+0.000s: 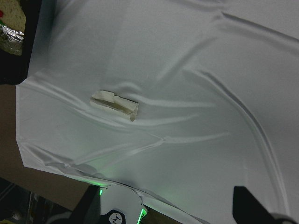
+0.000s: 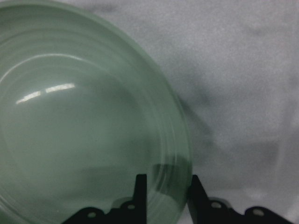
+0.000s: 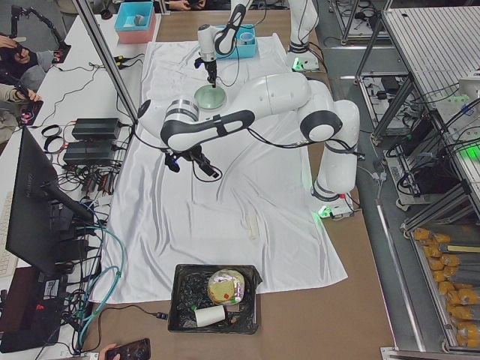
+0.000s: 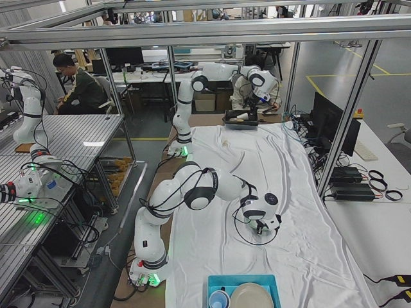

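Observation:
A pale green plate (image 3: 210, 97) (image 2: 79, 121) lies on the white cloth. My right gripper (image 4: 260, 228) is down at its rim, with a finger on either side of the rim's edge and a visible gap between them; whether it grips is unclear. My left gripper (image 3: 196, 163) hangs over the middle of the cloth, open and empty in the left wrist view. Below it lies a beige paper strip (image 1: 113, 103) (image 3: 253, 226).
A black tray (image 3: 177, 296) with a food item and white cylinder sits at one end. A blue bin (image 4: 241, 279) with dishes is at the other. Monitor (image 3: 30, 217) and cables line one side; open cloth lies between.

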